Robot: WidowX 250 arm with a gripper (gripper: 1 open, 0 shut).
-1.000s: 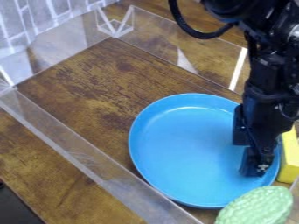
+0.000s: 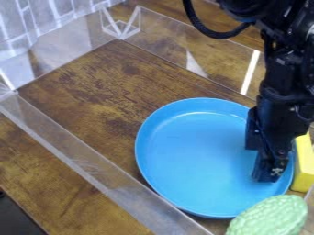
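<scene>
The black robot gripper [image 2: 267, 150] reaches down from the upper right into the right side of a round blue plate [image 2: 196, 161]. Its tip is low over the plate near the right rim; whether anything is between the fingers cannot be seen, as the dark body hides them.
A yellow block [image 2: 302, 168] lies just right of the plate, partly behind the gripper. A pale green textured object [image 2: 267, 218] sits at the lower front right. Clear plastic walls [image 2: 92, 156] border the wooden surface [image 2: 105, 92], whose left part is bare. A whitish, tile-patterned curtain hangs at the upper left.
The gripper has shifted very slightly over the last second, its tip a little higher; the other things look unchanged.
</scene>
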